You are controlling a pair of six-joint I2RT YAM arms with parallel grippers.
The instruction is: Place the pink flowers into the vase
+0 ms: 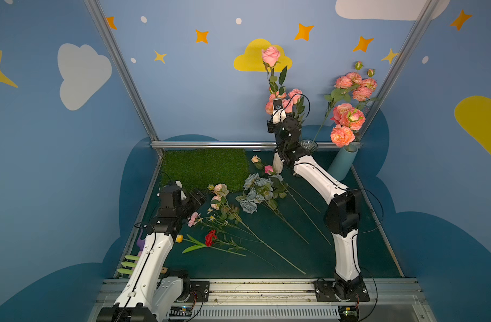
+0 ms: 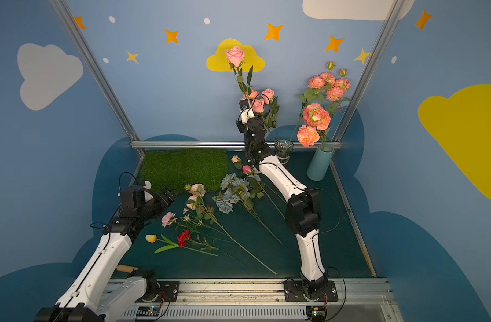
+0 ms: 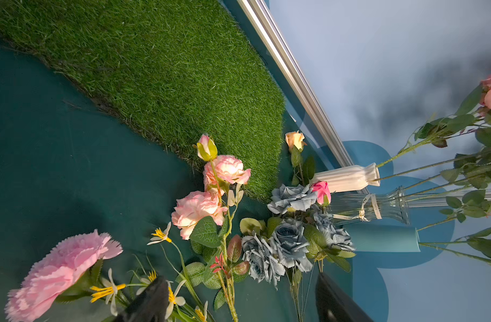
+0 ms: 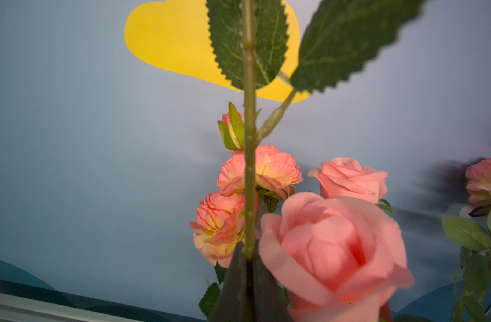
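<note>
My right gripper is shut on the thin green stem of a pink rose, which runs upright with leaves. In the top left view its bloom stands above the right arm's end, near the back wall. The stem's lower end is hidden by my arm. Beneath it is the white vase, partly behind the arm in the top views. Beside it stand a clear glass vase and a teal vase. My left gripper hangs open over the mat, its fingers apart and empty.
Coral-pink blooms rise above the teal vase. Close beside my right fingertips is another pink rose. Blue-grey roses, light pink flowers and a red flower lie on the mat. Artificial grass covers the back left.
</note>
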